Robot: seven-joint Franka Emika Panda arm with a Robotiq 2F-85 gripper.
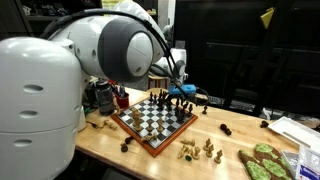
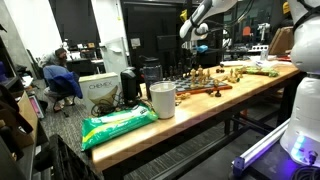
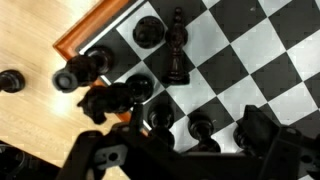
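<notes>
Open fingers with nothing held between them mark my gripper in the wrist view, above the chessboard. Dark chess pieces stand below and between the fingers, among them a pawn (image 3: 201,128). One long dark piece (image 3: 177,48) appears stretched across the squares higher in that view; whether it is lying down or leaning I cannot tell. Another dark piece (image 3: 110,99) is by the board's orange-brown border. In exterior view 1 the chessboard (image 1: 160,104) lies on the wooden table, dark pieces crowding its far side and lighter ones its near side.
Several light pieces (image 1: 209,148) stand off the board at the right. A green mat (image 1: 262,166) and a white tray (image 1: 296,132) occupy the table's right end. Beside the board's left is a red container (image 1: 121,98). Bare tabletop (image 1: 232,134) shows right of the board.
</notes>
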